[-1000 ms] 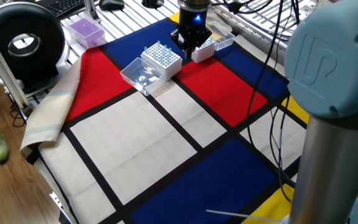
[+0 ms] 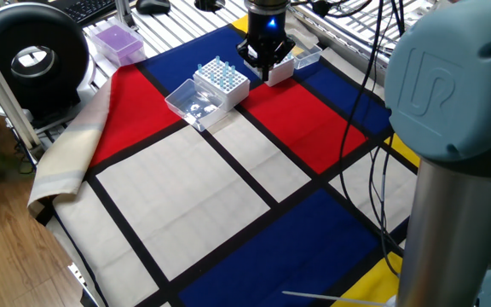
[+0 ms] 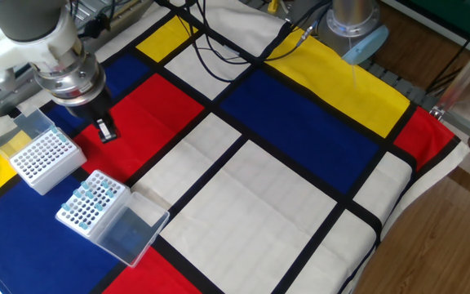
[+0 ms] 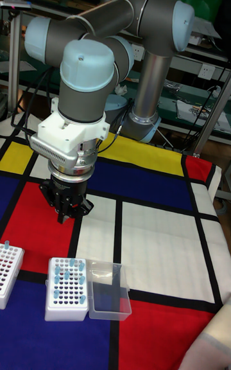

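My gripper (image 3: 107,131) points down over the red patch of the cloth, its fingers close together. No object shows between the fingertips (image 4: 63,218), though they are small and dark. A white tip rack (image 3: 96,196) holds several pale blue tips in its holes, with its clear lid (image 3: 144,238) folded open. Beside it stands a second white rack (image 3: 49,167), also open, with one blue tip visible near a corner. In exterior view 1 the gripper (image 2: 265,75) partly covers this second rack (image 2: 283,71). It hangs apart from both racks in exterior view 2.
A purple-filled clear box (image 2: 118,43) stands at the table's far left, to the right of a black round device (image 2: 32,55). Cables (image 2: 373,128) hang near the arm's base. Much of the patterned cloth (image 2: 186,196) is bare; one corner is folded over.
In exterior view 1 my gripper has shifted slightly to the right, across the second rack. The racks have stayed put. A person's foot at the left edge has gone from sight.
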